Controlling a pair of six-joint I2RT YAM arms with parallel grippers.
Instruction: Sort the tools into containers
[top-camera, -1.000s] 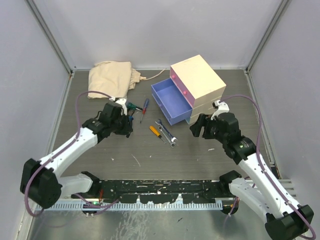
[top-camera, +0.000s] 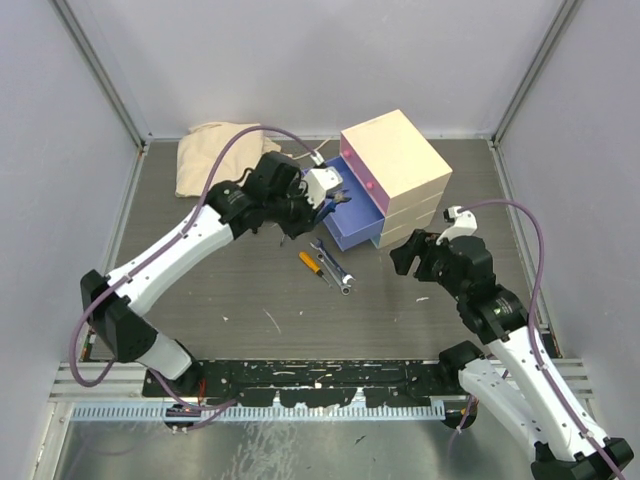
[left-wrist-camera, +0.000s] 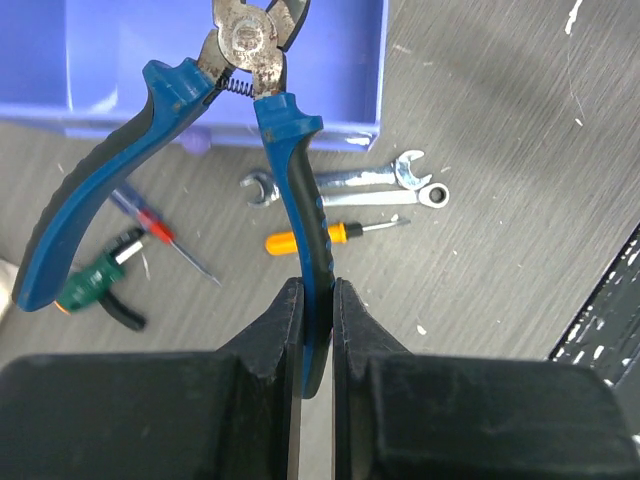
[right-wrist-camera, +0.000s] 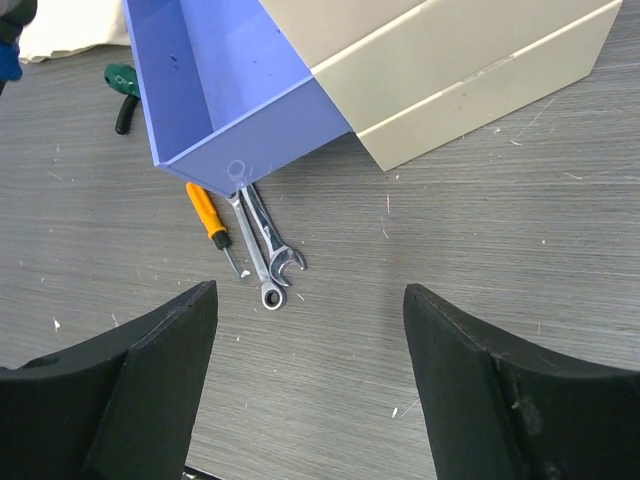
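Observation:
My left gripper (top-camera: 318, 208) is shut on a handle of the blue pliers (left-wrist-camera: 170, 110), held up over the open blue drawer (top-camera: 355, 226). Below lie two wrenches (right-wrist-camera: 276, 240), an orange screwdriver (right-wrist-camera: 205, 210), a blue-red screwdriver (left-wrist-camera: 145, 212) and a green-handled tool (left-wrist-camera: 95, 277). My right gripper (top-camera: 418, 255) stands open right of the wrenches, above the table, with nothing between its fingers.
The wooden cabinet (top-camera: 395, 150) with pink knobs stands at the back right. A beige cloth bag (top-camera: 205, 160) lies at the back left. The front and right of the table are largely clear.
My left arm has risen and moved right, carrying the pliers from the left of the tools to over the drawer. The right arm has shifted slightly right.

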